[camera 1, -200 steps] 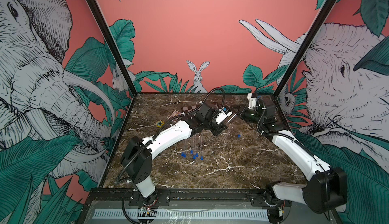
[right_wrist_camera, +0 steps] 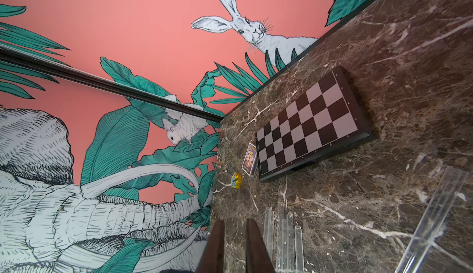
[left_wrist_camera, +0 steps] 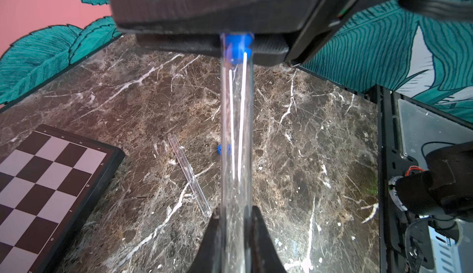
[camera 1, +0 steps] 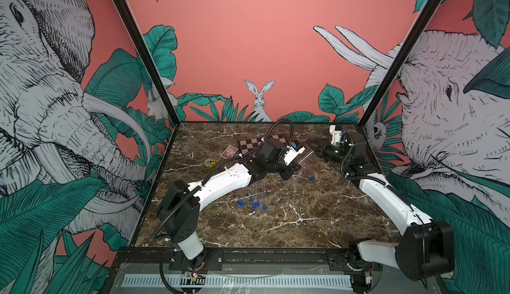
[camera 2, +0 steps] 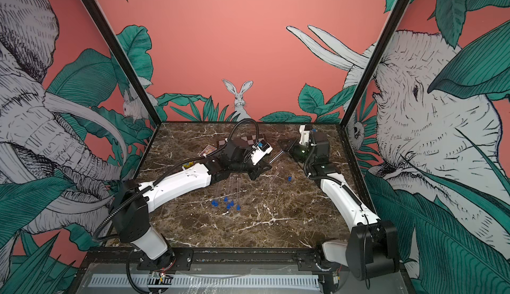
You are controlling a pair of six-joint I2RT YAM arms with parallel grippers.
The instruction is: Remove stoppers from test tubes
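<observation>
In the left wrist view my left gripper is shut on a clear test tube (left_wrist_camera: 236, 115), whose blue stopper (left_wrist_camera: 237, 47) sits at the top, beside the dark fingers of my right gripper. Whether those fingers touch the stopper is unclear; in the right wrist view they stand a little apart. A loose tube (left_wrist_camera: 189, 174) and a blue stopper (left_wrist_camera: 222, 148) lie beyond on the table. Several more clear tubes (right_wrist_camera: 298, 245) and several loose blue stoppers (camera 1: 257, 203) lie near the table's middle front.
A checkered board (right_wrist_camera: 305, 125) lies at the back, with a card (right_wrist_camera: 249, 158) and a small yellow object (right_wrist_camera: 236, 180) left of it. The marble table (camera 1: 345, 214) is clear at the front right. Both arms span the table's middle.
My right gripper and arm have shifted a little to the right. The left gripper, holding the tube, has moved slightly right.
</observation>
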